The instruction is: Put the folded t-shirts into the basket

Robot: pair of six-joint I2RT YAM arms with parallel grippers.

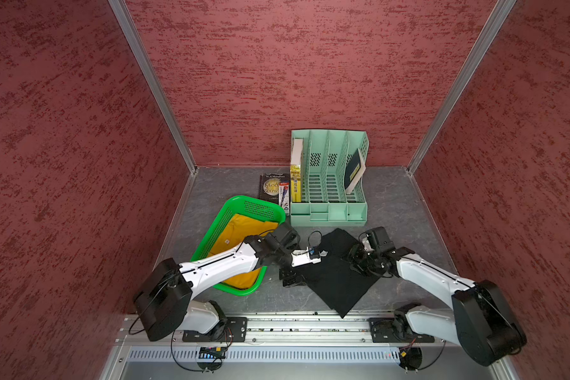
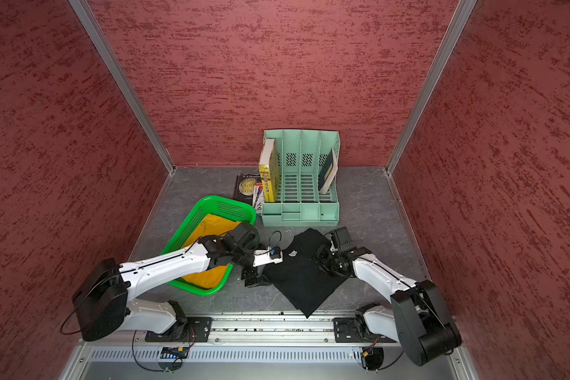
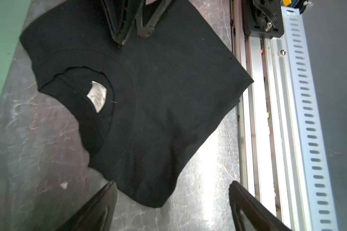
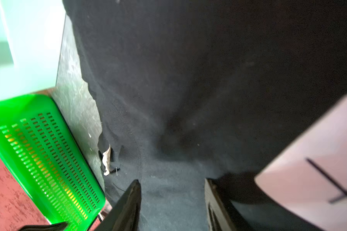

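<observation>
A black folded t-shirt [image 1: 339, 285] lies on the table like a diamond, its collar and white label [image 3: 96, 95] on the far-left edge. My left gripper is open at the shirt's left corner, fingers well apart. One corner of cloth reaches toward the gap between them. Over the shirt's right part is my right gripper. Its fingers stand part way apart, with black cloth visible beneath and nothing clearly pinched. To the left stands the green basket [image 1: 218, 221] holding an orange cloth [image 1: 239, 231], partly hidden by my left arm.
Behind the shirt is a mint-green rack [image 1: 328, 214] with a few books. A dark book [image 1: 269, 183] and a small box [image 1: 284, 197] lie between rack and basket. A metal rail [image 1: 278, 320] borders the table's front, close to the shirt's near corner. Table at the far right is clear.
</observation>
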